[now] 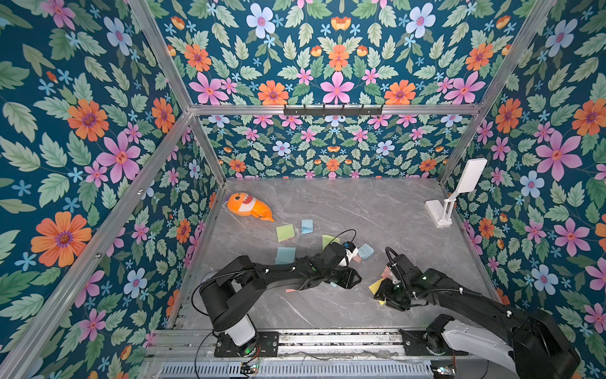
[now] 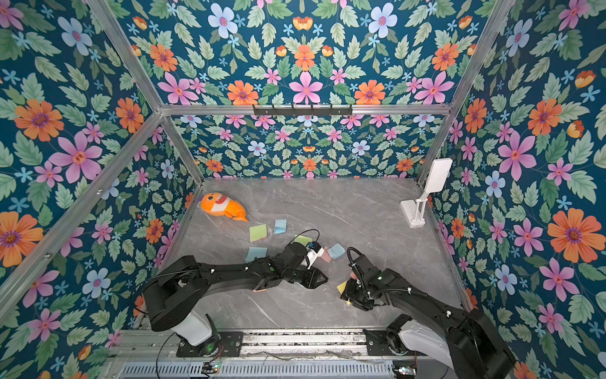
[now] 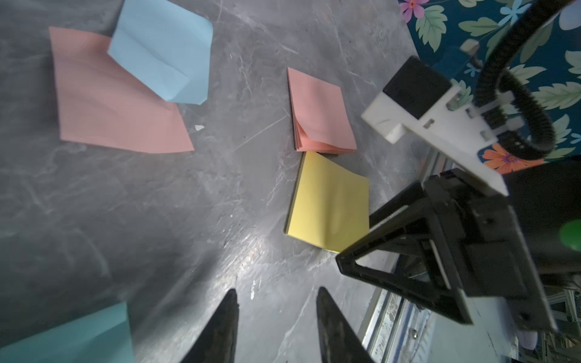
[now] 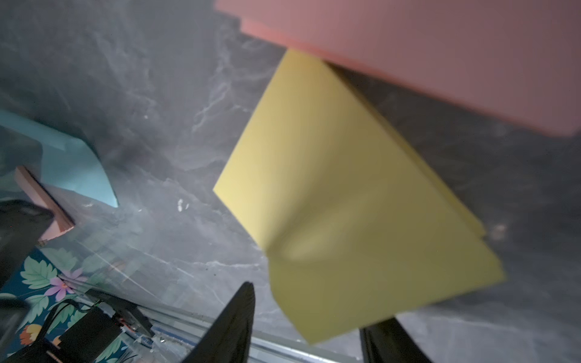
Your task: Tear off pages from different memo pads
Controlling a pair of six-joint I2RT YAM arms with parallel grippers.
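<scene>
A yellow memo pad (image 3: 331, 202) lies on the grey table, its top page (image 4: 375, 272) lifted and bent toward my right gripper. That gripper stands open at the page's lifted edge, one finger (image 4: 393, 345) partly hidden beneath the paper. Touching the yellow pad's far side is a pink pad (image 3: 320, 112) with a curled top page. My left gripper hangs part open over bare table to the left of the pads, nothing between its fingers. A loose pink sheet (image 3: 112, 99) and a blue sheet (image 3: 163, 51) overlap nearby.
Green sheets (image 1: 285, 232) and blue sheets (image 1: 307, 226) lie scattered behind the left arm. An orange plush toy (image 1: 248, 206) rests at the back left, a white lamp (image 1: 440, 213) at the right. Both arms' tips are close together; the back middle is clear.
</scene>
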